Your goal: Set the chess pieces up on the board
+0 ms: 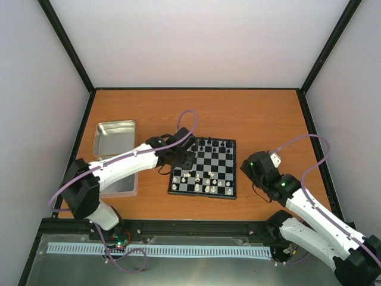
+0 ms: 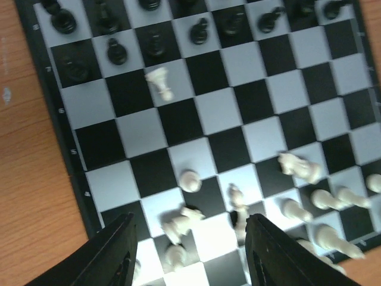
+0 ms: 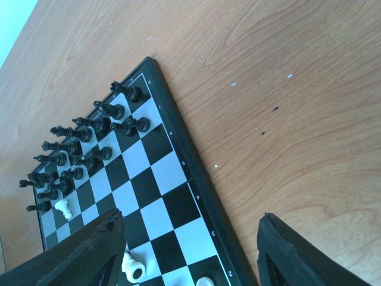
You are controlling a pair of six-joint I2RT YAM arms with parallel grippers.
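Note:
The chessboard (image 1: 202, 167) lies mid-table, black pieces (image 3: 95, 125) standing along its far side. Toward the near side white pieces (image 2: 324, 238) stand, and some lie on their sides, among them a piece (image 2: 300, 168) and another (image 2: 181, 223). A small white piece (image 2: 161, 83) lies near the black rows. My left gripper hovers over the board's left part, open, nothing between its fingers. My right gripper is open and empty beside the board's right edge.
Two metal trays, the upper one (image 1: 114, 137) visible and the lower partly under my left arm, sit at the table's left. Bare wood (image 1: 262, 119) surrounds the board at the back and right.

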